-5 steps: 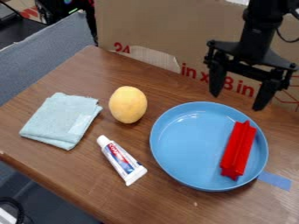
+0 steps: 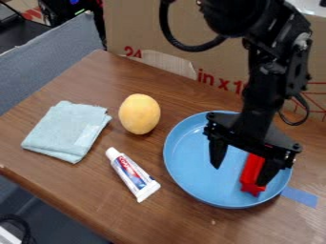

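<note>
My black gripper (image 2: 242, 151) is open and low over the right half of a light blue plate (image 2: 192, 162), with one finger over the plate's middle and the other at the red bar (image 2: 251, 179). The red bar lies on the plate, partly hidden by the gripper; whether the fingers touch it, I cannot tell.
A yellow potato-like object (image 2: 139, 113), a folded pale cloth (image 2: 67, 129) and a toothpaste tube (image 2: 132, 174) lie on the wooden table to the left. A cardboard panel (image 2: 147, 33) stands behind. The table's back left is clear.
My gripper has moved down and toward the camera, from above the back of the plate to low over it, now covering part of the red bar.
</note>
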